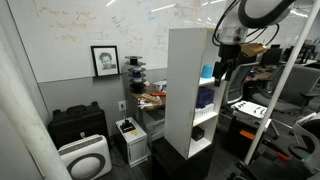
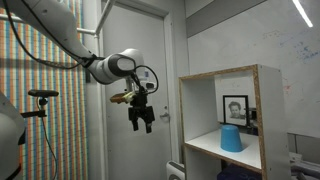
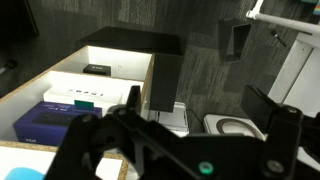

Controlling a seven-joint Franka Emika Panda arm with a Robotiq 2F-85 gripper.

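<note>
My gripper [image 2: 142, 122] hangs fingers-down in the air, to the left of the white shelf unit [image 2: 203, 121] in exterior view 2. Between its spread fingers nothing is held; the wrist view looks past them to the dark floor. An upside-down blue cup [image 2: 231, 138] rests on the upper shelf, apart from the gripper. In exterior view 1 the cup [image 1: 207, 71] shows beside the unit's side panel. Only a cyan part of the cup [image 3: 22, 174] enters the wrist view, at the lower left corner.
Lower compartments hold a dark blue box [image 3: 48, 124], a white box [image 3: 82, 100] and a small black box [image 3: 97, 70]. A wheeled chair [image 1: 292, 90] and a white pole [image 1: 285, 80] stand to the right. Open floor [image 3: 205, 75] lies outside the unit.
</note>
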